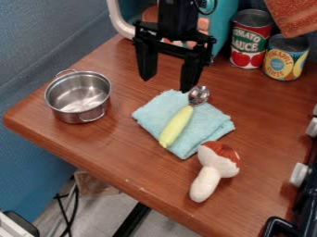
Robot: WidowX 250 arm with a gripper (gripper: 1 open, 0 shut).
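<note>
My black gripper (168,68) hangs over the back of the wooden table, its two fingers spread wide with nothing visible between them. Below and in front of it a folded light-blue cloth (213,136) carries a yellow-handled spoon (179,123). A steel pot (78,96) stands to the left. At the front right lies a toy mushroom (210,174) with a red and white cap.
At the back right stand a red tomato can (249,42) and a yellow can (285,61), near an orange cloth (295,14). A teal container (221,17) is behind the arm. A black appliance (303,194) borders the right. The front-left tabletop (118,157) is clear.
</note>
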